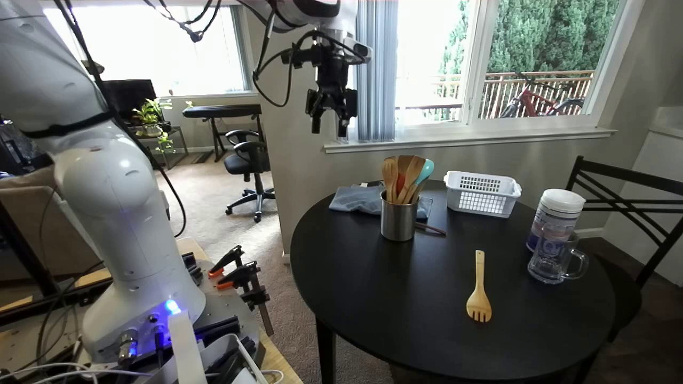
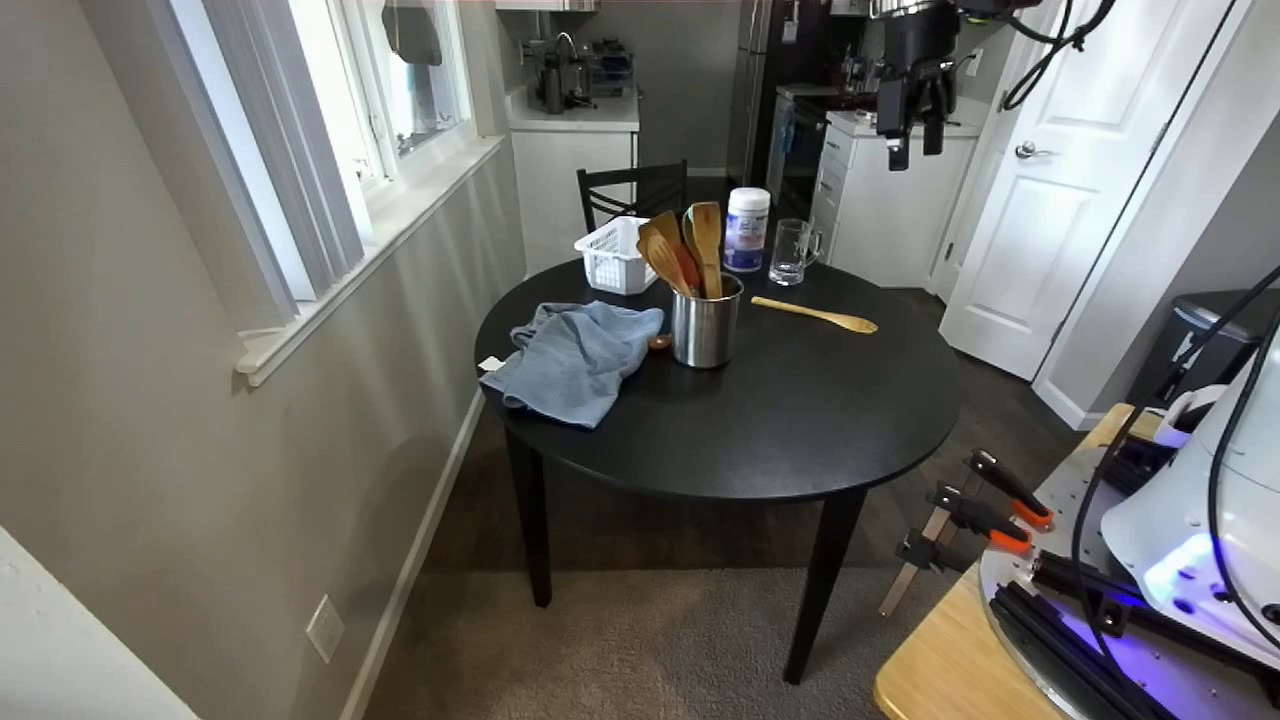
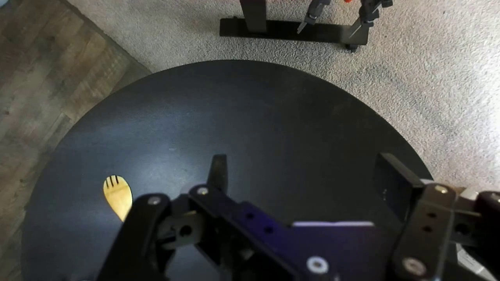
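My gripper (image 1: pixel 330 128) hangs high above the table, its fingers apart and nothing between them; in the wrist view a wide gap separates the fingertips (image 3: pixel 218 171). On the black table lies a wooden fork-ended spoon (image 1: pixel 479 301), flat and by itself. Its tined end (image 3: pixel 118 194) shows at the left of the wrist view, the handle hidden behind the gripper. A steel canister (image 1: pixel 398 221) stands upright, holding several wooden utensils (image 2: pixel 707 240) and a turquoise one (image 1: pixel 424 170). Beside the canister rests a crumpled blue-grey cloth (image 2: pixel 582 360).
A white basket (image 1: pixel 483 194), a white-lidded tub (image 2: pixel 745 228) and a clear glass mug (image 1: pixel 550 259) stand on the round black table (image 1: pixel 384 301). A dark chair (image 1: pixel 630 208) is beyond it. The table's front half is mostly bare.
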